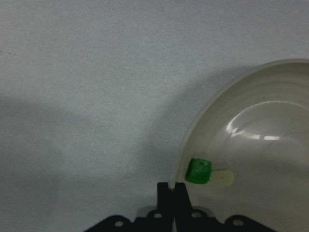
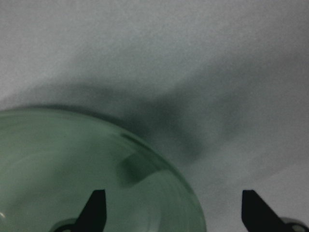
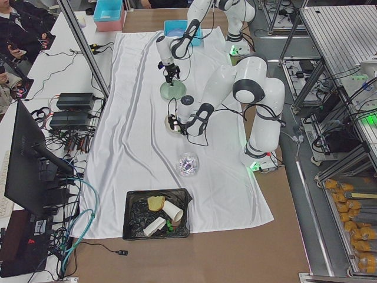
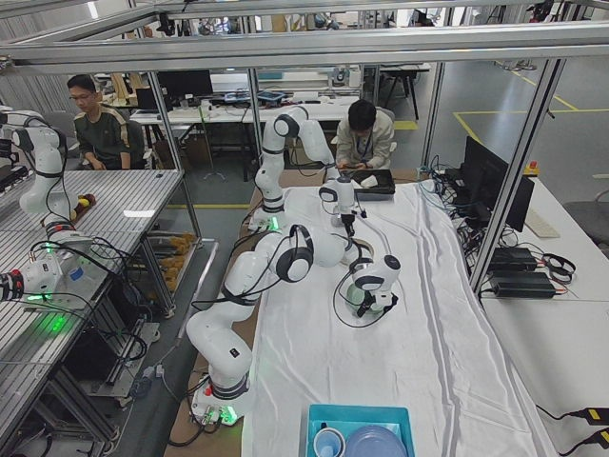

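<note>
In the left wrist view, a beige bowl [image 1: 270, 164] holds a green piece [image 1: 198, 170] with a pale tab [image 1: 222, 177] near its rim. My left gripper is shut at that rim; I cannot tell whether the rim is between its fingers. My right gripper is open over the edge of a green dish [image 2: 58, 159], one finger above the dish and the other outside it, with nothing held.
A black tray [image 3: 126, 215] with food scraps and cups lies at the near end, in front of a clear container [image 3: 188, 164]. A blue bin [image 4: 358, 415] stands at the far end. The cloth's side opposite the arms [image 3: 118, 141] is clear.
</note>
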